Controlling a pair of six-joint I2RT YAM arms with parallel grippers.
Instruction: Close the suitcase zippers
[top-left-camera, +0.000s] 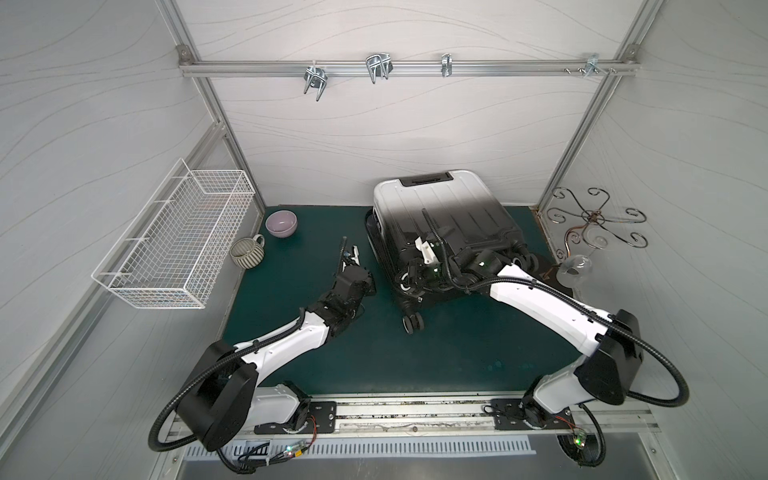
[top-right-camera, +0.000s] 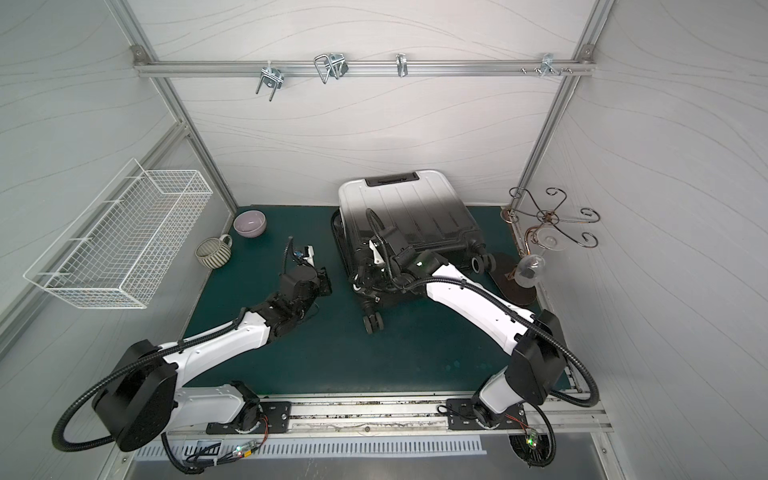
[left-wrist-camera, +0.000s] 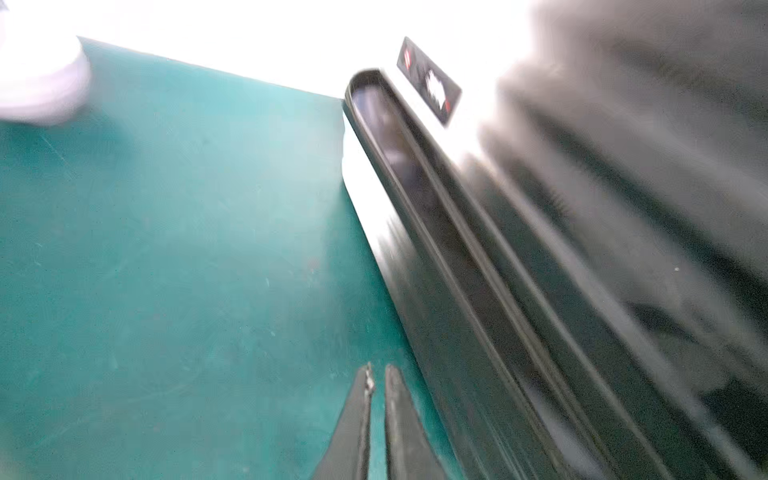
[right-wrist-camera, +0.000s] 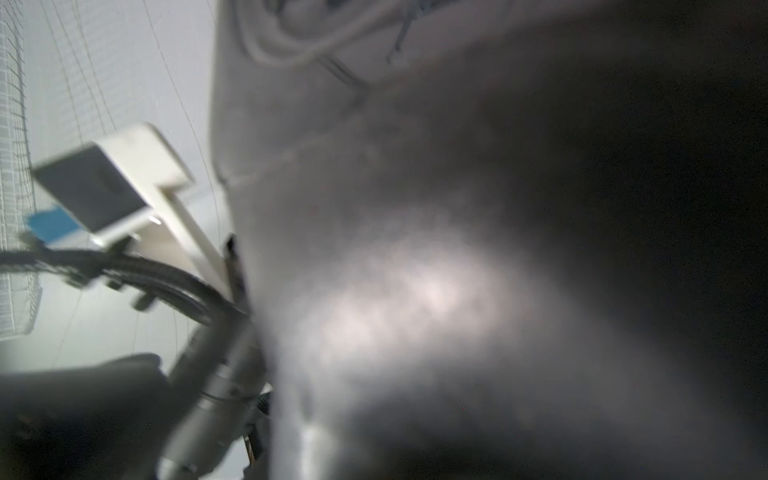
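The suitcase, pale at the far end and black toward the front, lies flat at the table's back. In the left wrist view a dark gap runs along its left side between the two shells. My left gripper is shut, nothing between its fingertips, over green table just left of that side. No zipper pull can be made out now. My right gripper is at the suitcase's front left corner; its fingers are hidden in the top views, and a blurred grey surface fills most of the right wrist view.
A purple bowl and a striped mug stand at the left, beside a white wire basket. A metal stand with curled arms is on the right. The table's front strip is clear.
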